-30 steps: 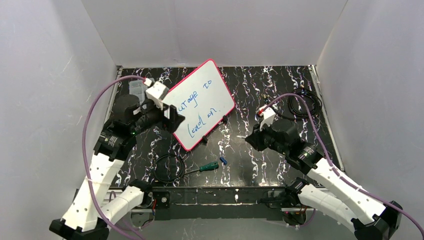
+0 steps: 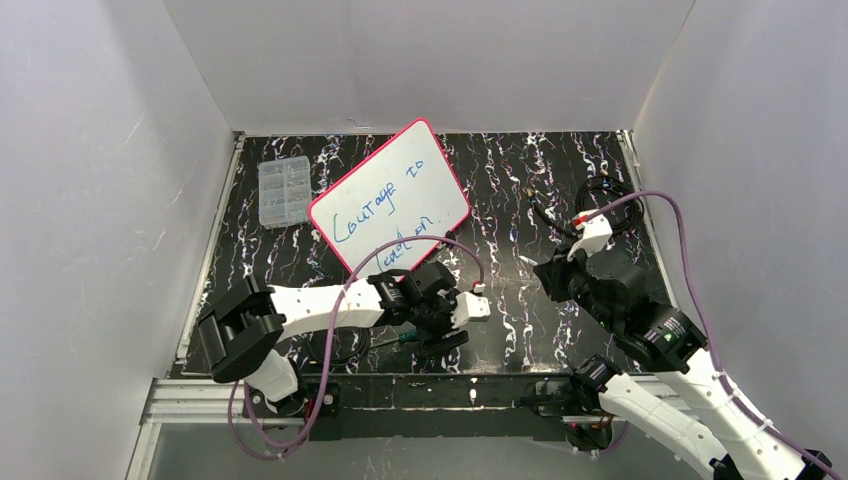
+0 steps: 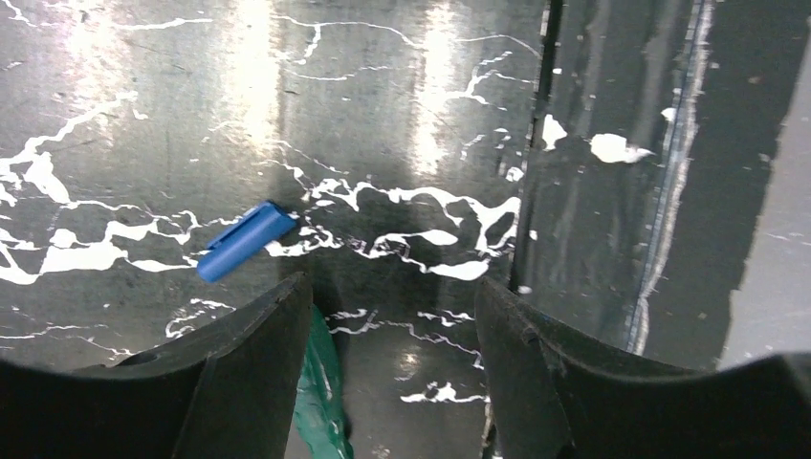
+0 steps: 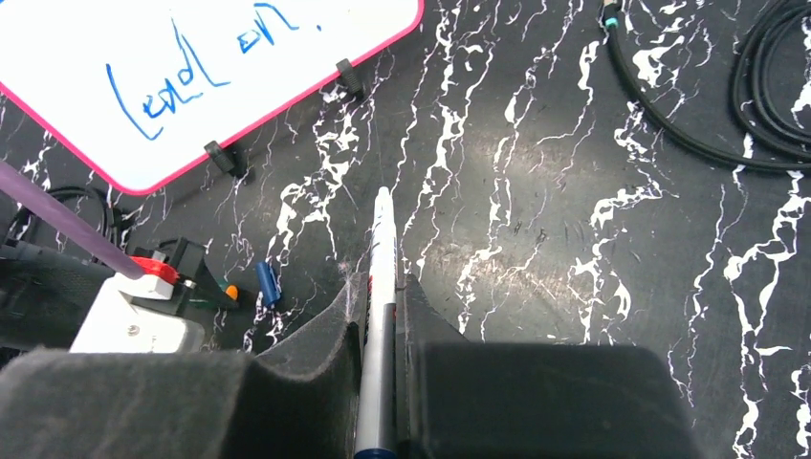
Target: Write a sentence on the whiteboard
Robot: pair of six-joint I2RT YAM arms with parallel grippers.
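Observation:
The whiteboard point(image 2: 400, 165), edged in pink, lies tilted on the table with blue handwriting reading "Courage to" and "lead on."; the left arm covers its lower corner in the top view. A white marker point(image 4: 383, 258), tip bare and pointing away, is clamped in my right gripper, well right of the board. The blue marker cap point(image 3: 247, 240) lies on the table. Above the table near that cap hovers my left gripper, its fingers apart with nothing between them. In the left wrist view the cap is beyond the left finger, not between the two.
A green screwdriver handle point(image 3: 320, 387) lies beside the cap, partly behind the left finger. Coiled black cable point(image 2: 612, 205) rests at the back right, and a clear compartment box point(image 2: 285, 192) at the back left. Bare table separates the arms.
My left gripper has swung from the board's left side down and right to the cap's area. The right gripper, holding the marker, has shifted to the right.

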